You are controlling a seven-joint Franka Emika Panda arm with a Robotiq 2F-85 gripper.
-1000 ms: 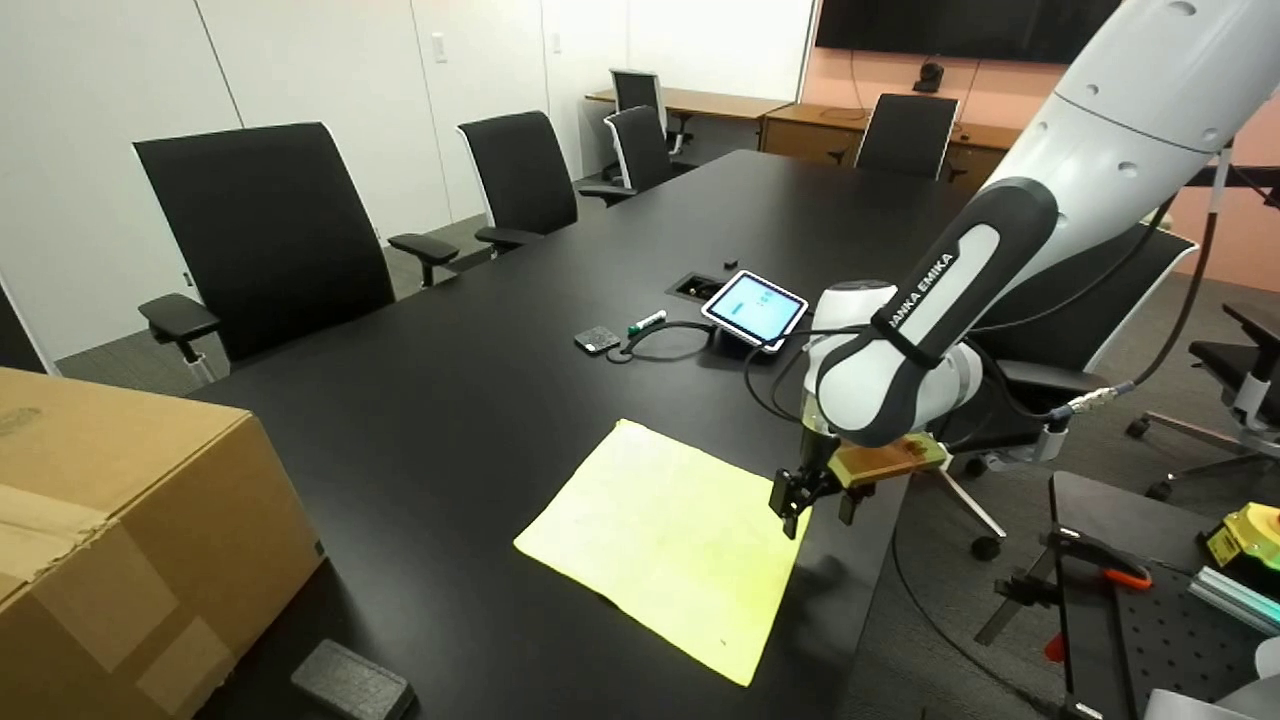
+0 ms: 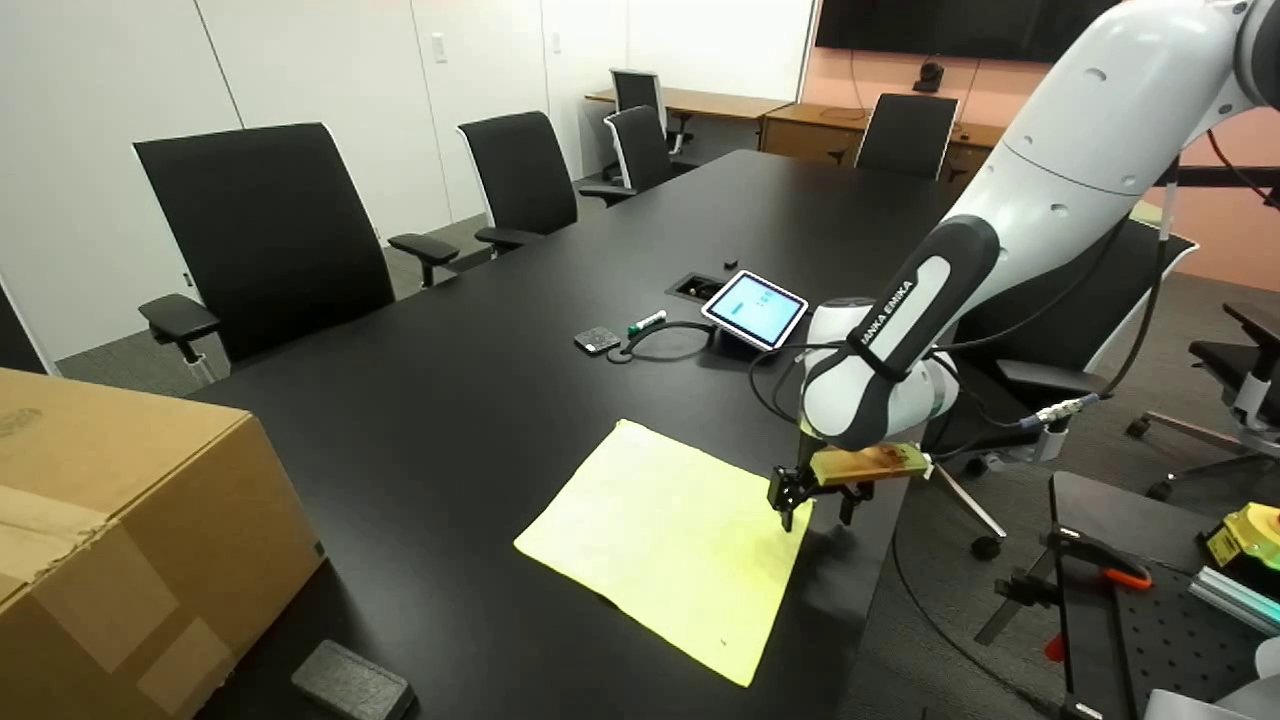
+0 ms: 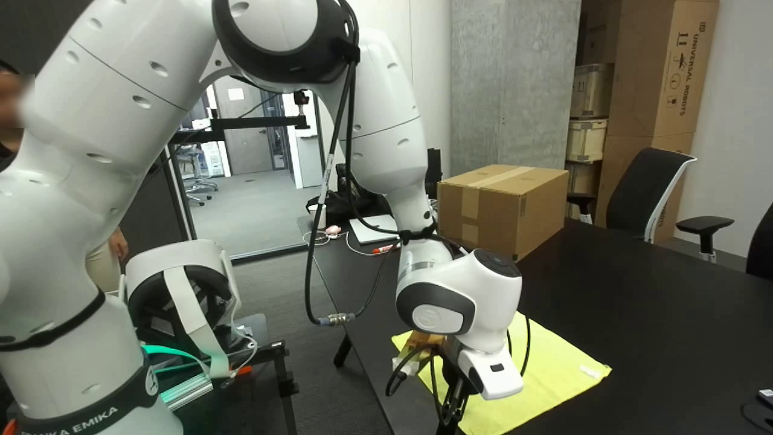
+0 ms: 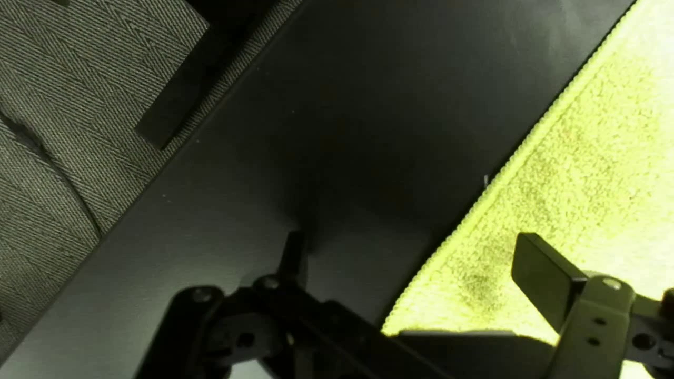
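A yellow cloth lies flat and spread out on the black table. Above its right-hand edge hangs my gripper, open and empty. In the wrist view, one finger is over the cloth, while the other finger is over bare table, so the stitched edge runs between them. From the second exterior view the cloth shows partly behind the arm, and the fingertips are mostly hidden at the bottom of that picture.
A cardboard box and a dark eraser-like block occupy the near left. Farther back are a tablet, a green marker and cables. The table's edge runs close to my gripper. Between the cloth and the cardboard box, the table is clear.
The arm has shifted slightly left in the first exterior view, and the wrist has tilted. My gripper stays near the cloth's right edge. The cloth has not moved.
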